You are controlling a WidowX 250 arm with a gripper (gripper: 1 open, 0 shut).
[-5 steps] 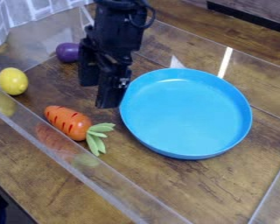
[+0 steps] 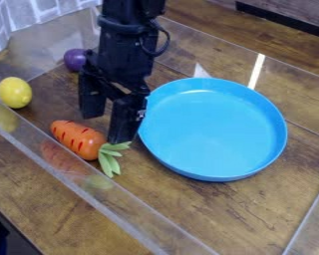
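My black gripper (image 2: 107, 116) hangs open over the left part of the tray, its fingers pointing down just above an orange toy carrot (image 2: 77, 137) with green leaves, nothing visible held between them. The carrot lies on the wooden surface to the left of a large blue plate (image 2: 211, 131). The gripper partly hides the area between carrot and plate.
A yellow toy (image 2: 15, 93) sits at the far left and a purple one (image 2: 76, 59) at the back left, behind the arm. Clear walls edge the tray. Bare wood (image 2: 215, 209) lies in front of the plate.
The gripper has moved lower and toward the front left, closer over the carrot. The carrot, plate and other toys have not visibly moved.
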